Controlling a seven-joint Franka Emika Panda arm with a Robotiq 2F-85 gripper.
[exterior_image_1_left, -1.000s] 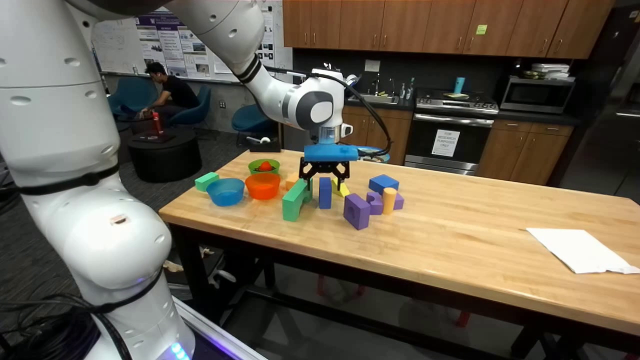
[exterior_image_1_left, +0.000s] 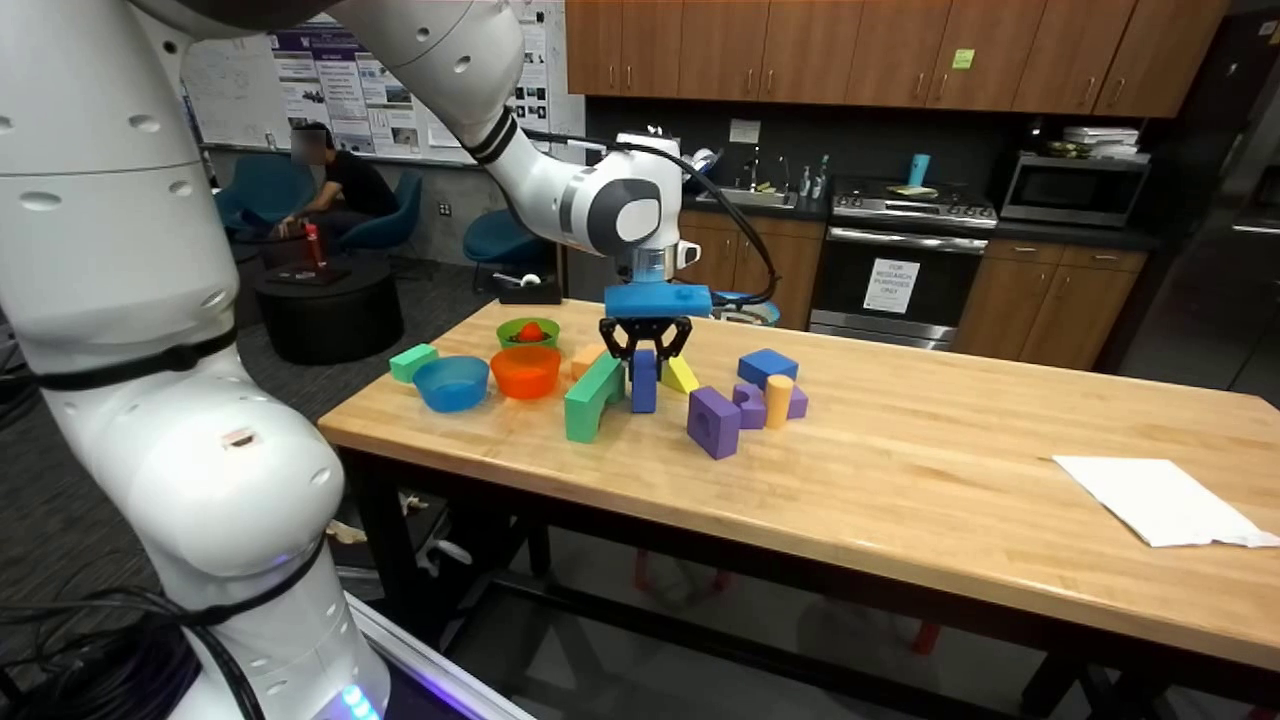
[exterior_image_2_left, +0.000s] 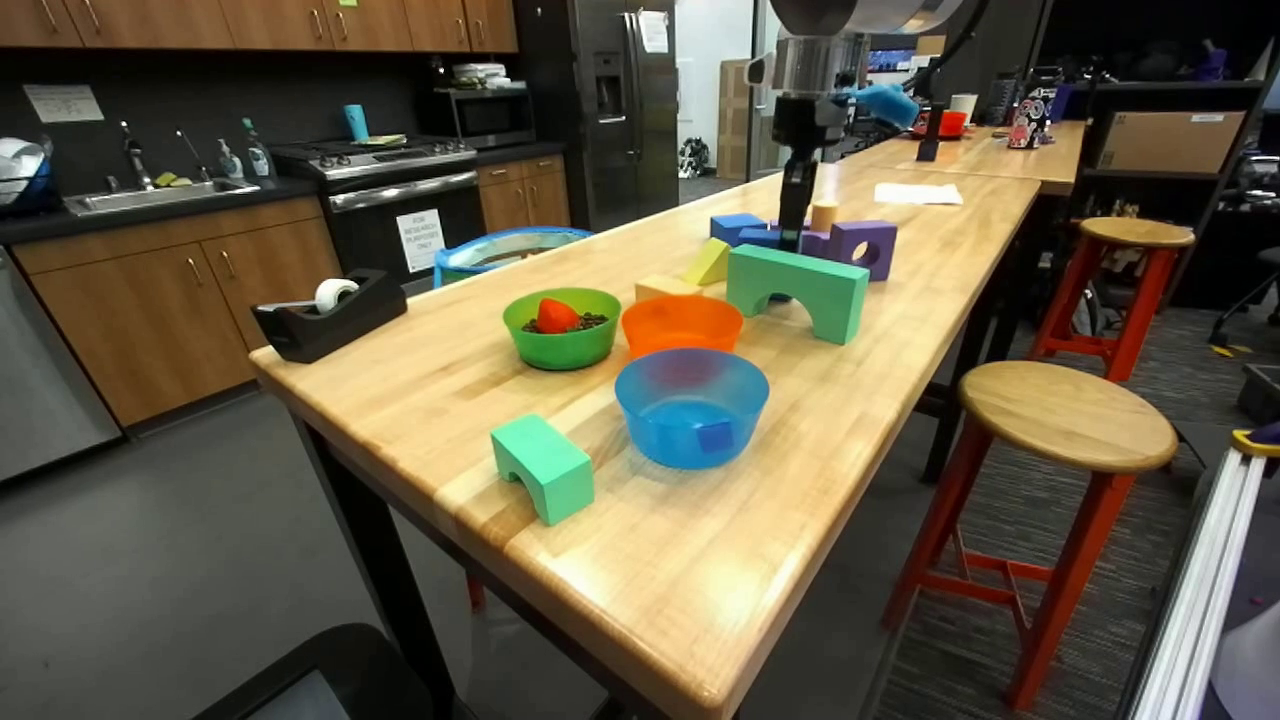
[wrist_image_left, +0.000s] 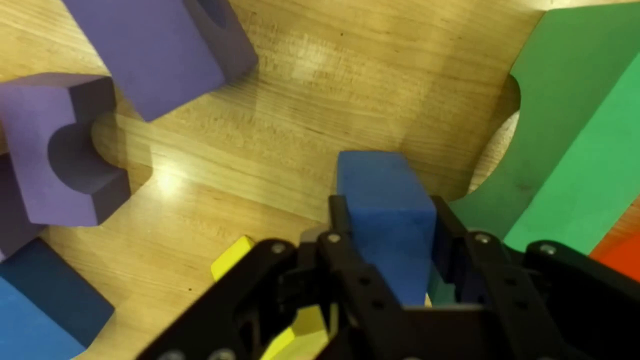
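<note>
My gripper is shut on a dark blue block (wrist_image_left: 387, 180), with one black finger against each side of it. In exterior view 1 the blue block (exterior_image_1_left: 644, 384) stands upright between the fingers, just right of a long green arch block (exterior_image_1_left: 588, 406). Whether its underside touches the table cannot be made out. From exterior view 2, the green arch (exterior_image_2_left: 798, 288) hides most of the held block and the fingertips.
Purple blocks (exterior_image_1_left: 714, 422), an orange cylinder (exterior_image_1_left: 779, 401) and another blue block (exterior_image_1_left: 768, 364) stand to the right. A yellow block (exterior_image_1_left: 680, 374) is close behind. Orange (exterior_image_1_left: 525, 374), blue (exterior_image_1_left: 451, 386) and green (exterior_image_1_left: 529, 341) bowls sit left. The table's right half is mostly clear.
The fingers have come together from an open stance onto the blue block. Block and gripper now stand slightly further left, the block a touch higher in the picture.
</note>
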